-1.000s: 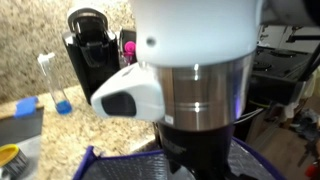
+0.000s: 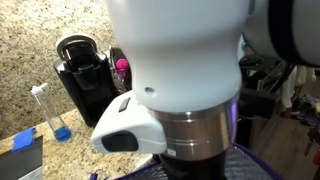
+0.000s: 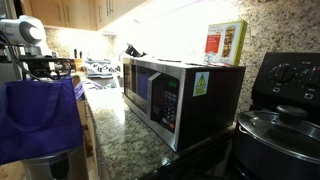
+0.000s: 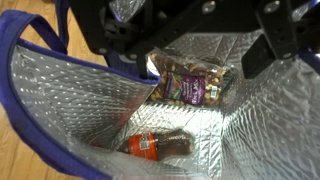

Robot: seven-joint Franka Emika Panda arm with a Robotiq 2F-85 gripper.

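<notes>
A blue-rimmed bag with a silver lining (image 4: 75,95) fills most of the wrist view. Inside it lies a clear pack of mixed nuts with a purple label (image 4: 188,87). Nearer the bag's lower side is a brown bottle with an orange label (image 4: 150,146), on its side. My gripper reaches into the bag, its dark fingers spread apart and open. The nut pack shows in the gap between them; whether a finger touches it I cannot tell. In exterior view 2 the blue bag (image 3: 40,125) stands at the left, with the arm (image 3: 25,40) above it.
A granite counter (image 3: 125,135) carries a microwave (image 3: 165,100) with a box (image 3: 224,42) on top. At the right is a pot (image 3: 280,135) on the stove. A black coffee maker (image 2: 85,75) and a bottle with blue liquid (image 2: 55,115) stand beside the arm.
The arm's wrist sits lower in exterior view 1 than a second ago.
</notes>
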